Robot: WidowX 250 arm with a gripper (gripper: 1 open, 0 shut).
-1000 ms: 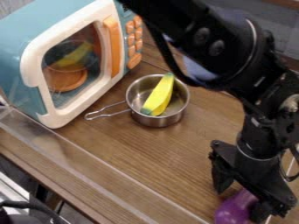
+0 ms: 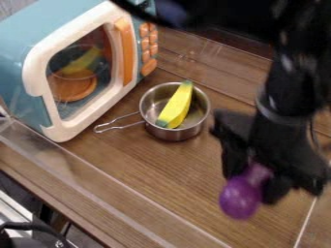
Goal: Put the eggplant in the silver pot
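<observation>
The purple eggplant (image 2: 239, 199) hangs from my gripper (image 2: 258, 177), which is shut on its narrower upper part. Motion blurs the arm and the fingers. Left of and farther back than the gripper stands the silver pot (image 2: 154, 98), its thin handle pointing to the lower left. A yellow banana-like thing (image 2: 176, 106) lies in the pot, leaning up over the far rim. Bare counter separates the eggplant from the pot.
A blue toy microwave (image 2: 46, 50) with a white-framed door fills the upper left, close beside the pot. The wooden counter (image 2: 142, 174) is clear in front of the pot. The black arm covers the upper right.
My gripper has risen with the eggplant and moved up and slightly left in view. The pot and the yellow thing have stayed put.
</observation>
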